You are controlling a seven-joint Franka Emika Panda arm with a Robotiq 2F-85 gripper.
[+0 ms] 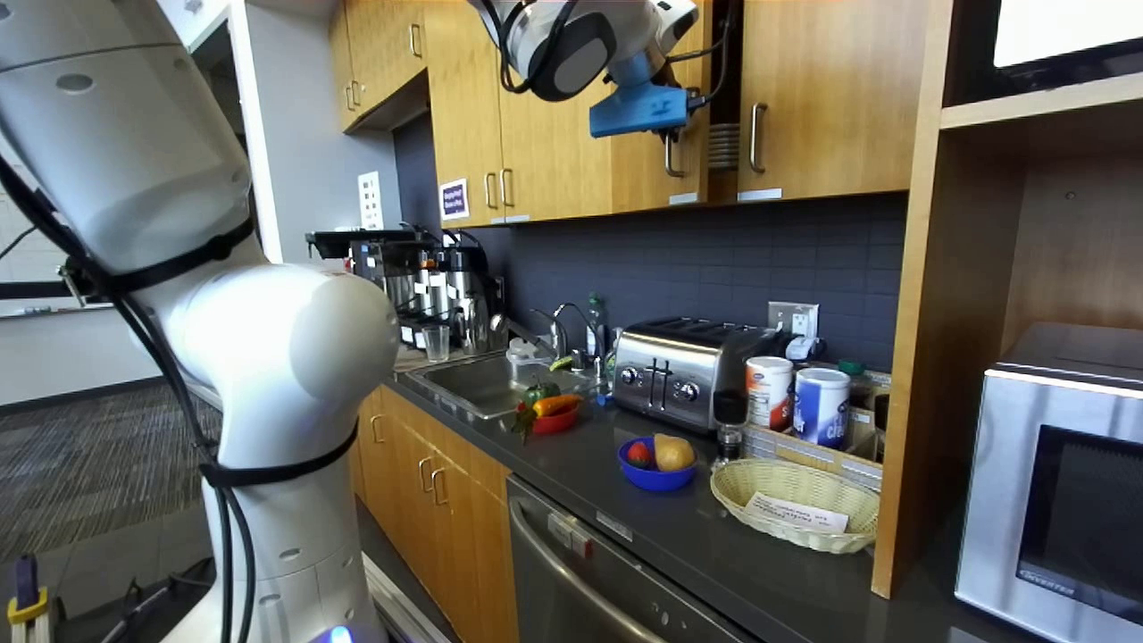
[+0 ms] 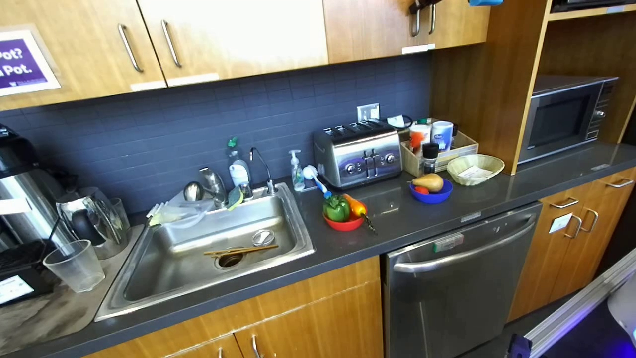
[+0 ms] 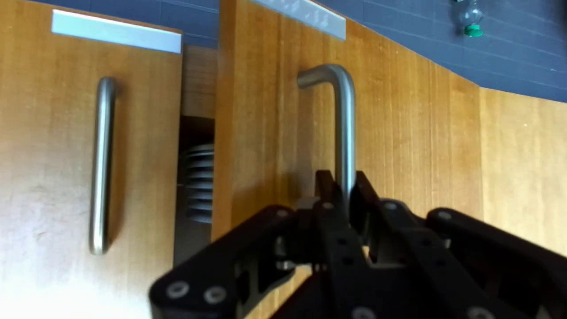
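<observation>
In the wrist view, my gripper is shut on the lower-hanging metal handle point(image 3: 346, 125) of a wooden cabinet door point(image 3: 409, 127). The door stands partly open, and a dark gap to its left shows a stack of plates point(image 3: 200, 183) inside the cabinet. The neighbouring door point(image 3: 64, 133), with its own handle point(image 3: 102, 165), is closed. Exterior view 1 has the same open door point(image 1: 648, 177) below the blue bracket point(image 1: 639, 111) of my wrist; the fingers are hard to make out there.
Beneath the cabinets, the counter holds a toaster point(image 1: 686, 370), a blue bowl point(image 1: 655, 479) with food, a red bowl point(image 1: 554, 421) and a wicker basket point(image 1: 795, 504). A sink point(image 2: 220, 250) lies to the left. Room in front of the cabinet doors looks free.
</observation>
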